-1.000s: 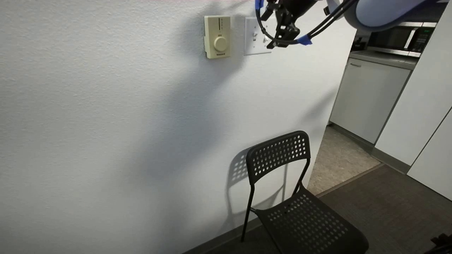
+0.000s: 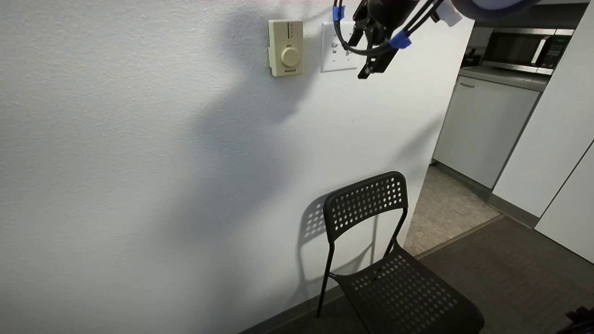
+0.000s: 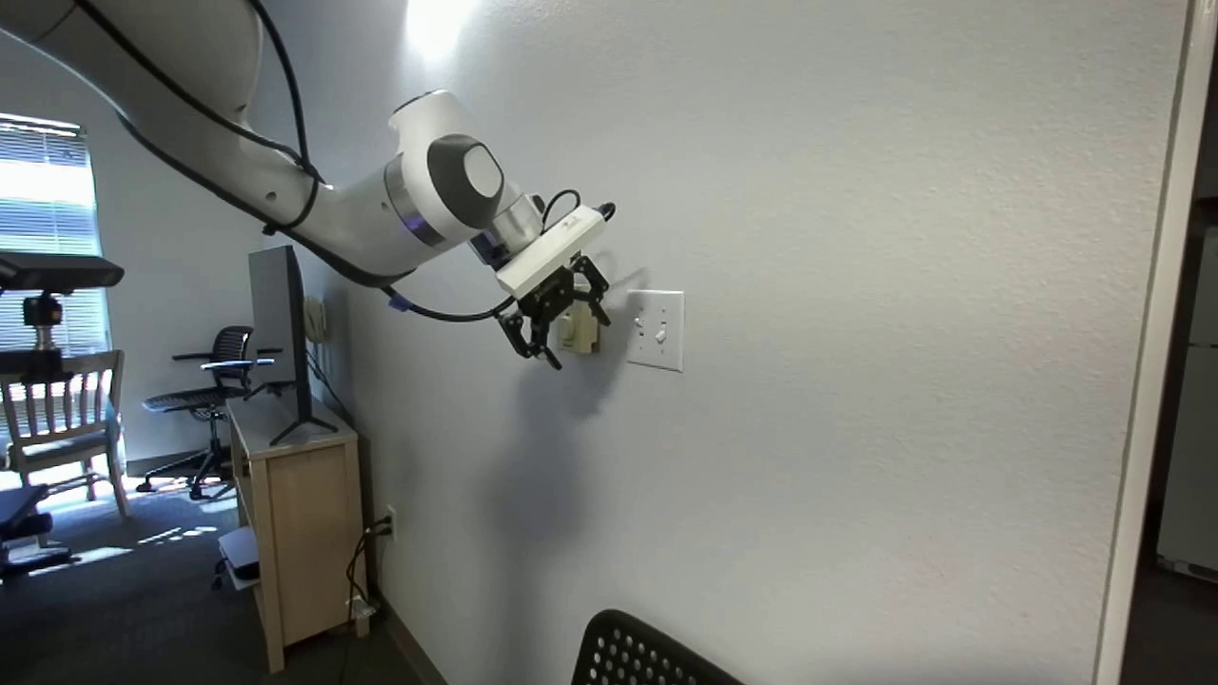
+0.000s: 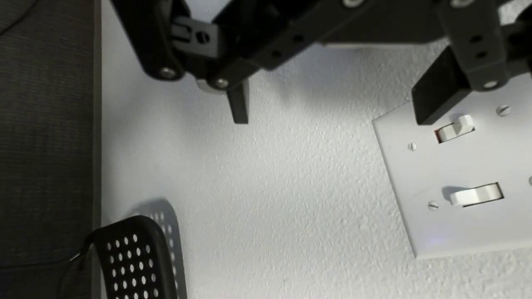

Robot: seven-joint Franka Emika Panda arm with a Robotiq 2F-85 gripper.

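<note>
A white double light switch plate (image 4: 419, 219) is on the wall at the right of the wrist view, with an upper toggle (image 4: 455, 128) and a lower toggle (image 4: 477, 194). Black fingers stand wide apart on my open gripper, and nothing is between them. The right fingertip (image 4: 439, 92) overlaps the plate's upper left edge in that view; contact cannot be made out. In exterior view 2 the gripper (image 3: 579, 341) hangs left of the plate (image 3: 656, 329), before the thermostat. From exterior view 1 it partly covers the plate (image 2: 329, 62).
The beige thermostat (image 2: 287, 49) sits on the wall beside the plate. A black perforated chair (image 2: 367, 203) stands below against the wall. Cables (image 2: 364, 52) loop close to the gripper. The wall (image 3: 891, 377) right of the plate is bare.
In exterior view 1 the gripper's fingers have shifted lower and a little to the right, with a changed tilt. The arm behind them appears higher. Chair and wall fittings stay put.
</note>
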